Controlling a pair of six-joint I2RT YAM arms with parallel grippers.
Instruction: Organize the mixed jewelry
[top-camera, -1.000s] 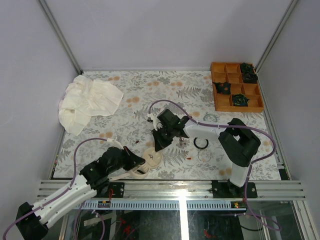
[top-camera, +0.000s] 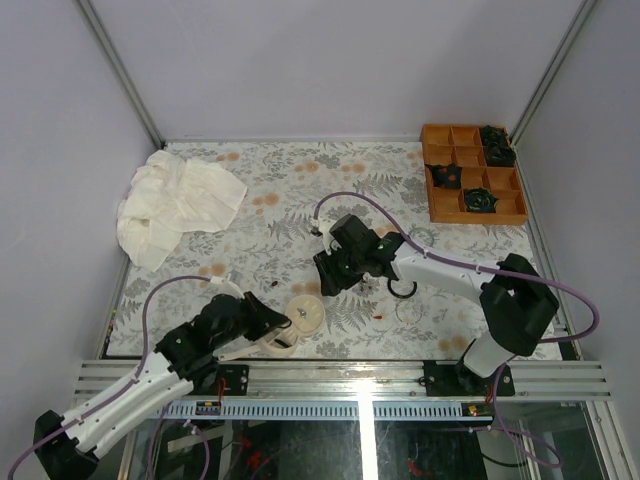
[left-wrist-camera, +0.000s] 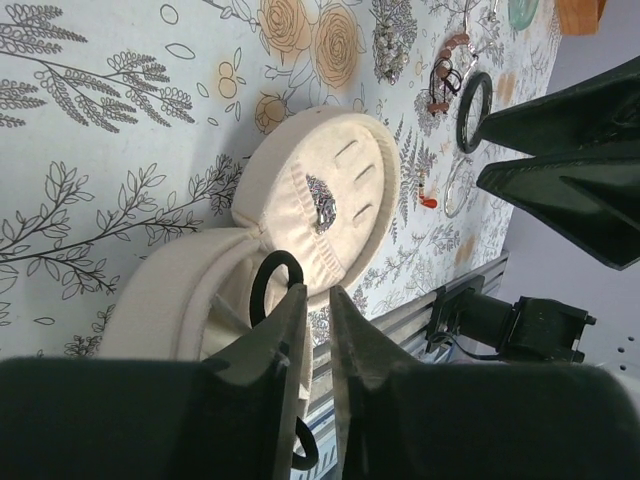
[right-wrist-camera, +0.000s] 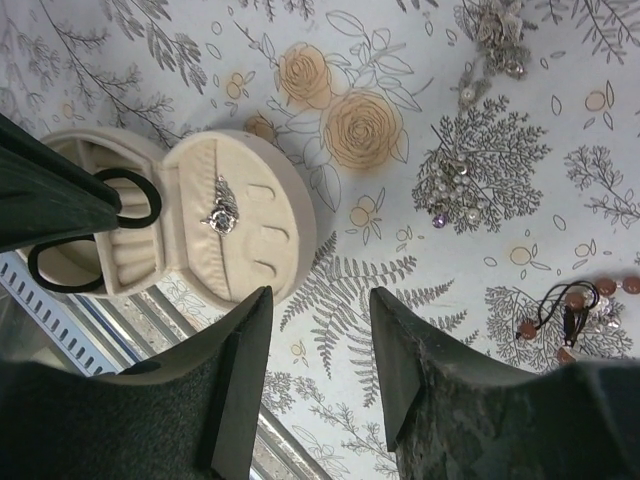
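A round cream jewelry box (top-camera: 305, 313) lies open at the front of the table. Its lid carries a silver ornament (right-wrist-camera: 222, 212). Black band loops (right-wrist-camera: 150, 205) show at the ridged half; whether they are one piece is partly hidden. My left gripper is over that half, fingers slightly apart, with a black loop (left-wrist-camera: 262, 285) showing behind one finger. Up and to the right of the lid, my right gripper (top-camera: 329, 292) hangs open and empty. A beaded piece (right-wrist-camera: 580, 305) and a bead cluster (right-wrist-camera: 455, 190) lie on the cloth; a black bangle (top-camera: 402, 289) rests further right.
At the back right stands an orange compartment tray (top-camera: 443, 215) with dark pieces in several cells. A crumpled white cloth (top-camera: 175, 205) occupies the back left. A small red item (left-wrist-camera: 428, 200) lies right of the box. The table's back middle is clear.
My right gripper has drawn away from the box lid, up and slightly right. The left arm and the box appear nearly unmoved.
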